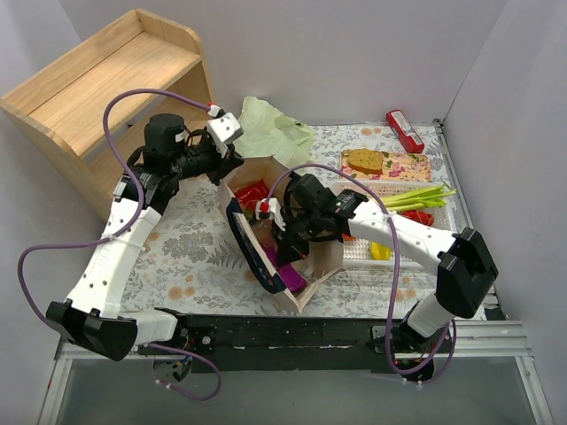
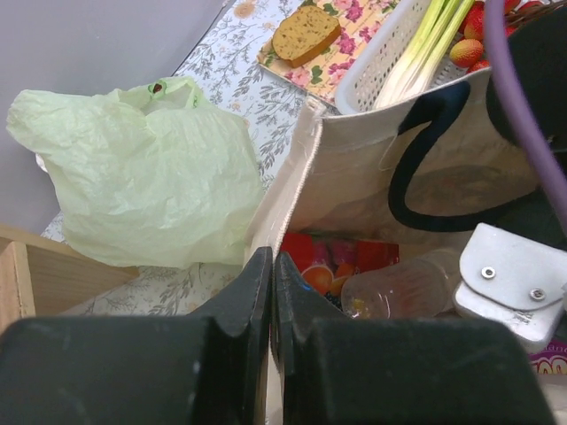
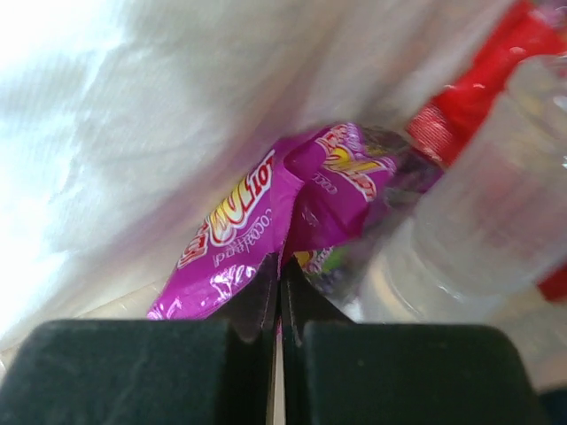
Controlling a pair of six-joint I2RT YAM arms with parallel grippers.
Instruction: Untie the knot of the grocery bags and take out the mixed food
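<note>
The open beige grocery bag [image 1: 314, 274] lies in the middle of the table. My left gripper is shut on its upper rim at the back-left corner. My right gripper is down inside the bag, shut on the edge of a purple food packet [image 3: 230, 230]. Beside that packet are a clear plastic container [image 3: 478, 204] and a red packet [image 3: 452, 106]. In the left wrist view, the red packaging [image 2: 372, 255] lies in the bag, partly hidden by my left gripper's fingers.
A pale green bag [image 1: 270, 124] lies at the back. A white basket [image 1: 363, 259] of vegetables, a board with bread [image 1: 365, 160] and a red box [image 1: 405, 130] stand right. A wooden shelf [image 1: 115, 62] is at left. Table is clear front-left.
</note>
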